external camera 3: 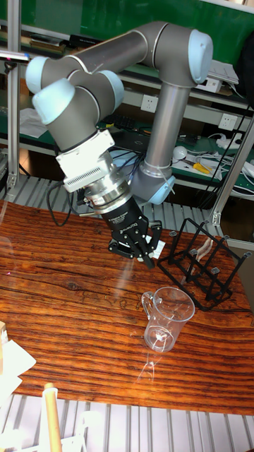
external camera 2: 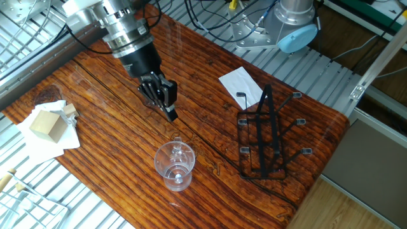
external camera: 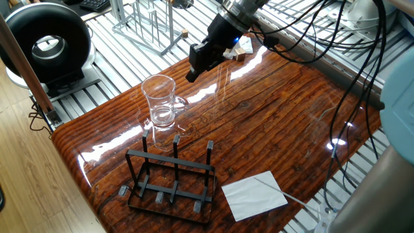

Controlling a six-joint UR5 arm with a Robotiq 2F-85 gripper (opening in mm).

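A clear glass mug (external camera: 160,103) stands upright on the glossy wooden table, its handle (external camera 3: 148,304) on the side toward the arm. My gripper (external camera 2: 170,114) hangs tilted above the table, apart from the mug (external camera 2: 175,166) and higher than its rim. The black fingers (external camera 3: 140,245) come together at their tips, and nothing shows between them. A black metal rack (external camera: 171,184) with several upright prongs rests on the table beside the mug; it appears empty.
White paper (external camera 2: 241,87) lies flat near the rack. At another edge, a wooden block (external camera 2: 49,126) sits on crumpled white paper, a smaller block (external camera 2: 70,111) beside it. Dark cables (external camera: 370,84) hang by the arm. Bare table separates mug and rack.
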